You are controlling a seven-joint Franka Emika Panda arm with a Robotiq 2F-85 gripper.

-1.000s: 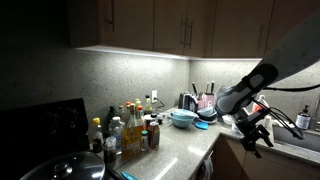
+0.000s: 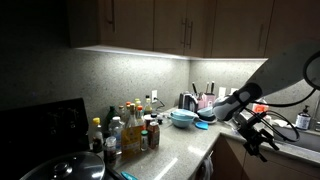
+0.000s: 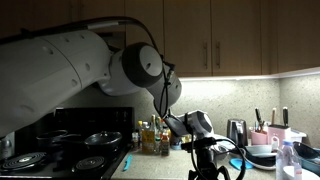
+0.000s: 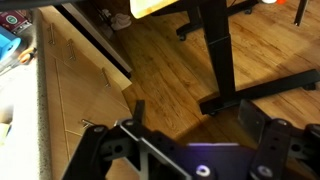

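Note:
My gripper (image 2: 268, 152) hangs past the counter's front edge near the sink, in front of the lower cabinets, pointing downward. In the wrist view the gripper stands open, its two dark fingers wide apart with only floor and part of a black stand's foot showing between them. Nothing is held. In exterior view 2 the arm (image 3: 190, 125) reaches down in front of the counter, and the fingertips cannot be made out there.
Wood floor (image 4: 165, 75), a black stand (image 4: 218, 50) and cabinet fronts (image 4: 85, 80) lie below. On the counter (image 2: 185, 150) are several bottles (image 2: 132, 130), blue bowls (image 2: 183, 117) and an electric kettle (image 3: 236, 131). A lidded pot (image 3: 103, 143) sits on the stove. Mid-counter is clear.
Over the last second the arm has come down a little, and the gripper has shifted slightly right and lower. The counter objects have stayed put.

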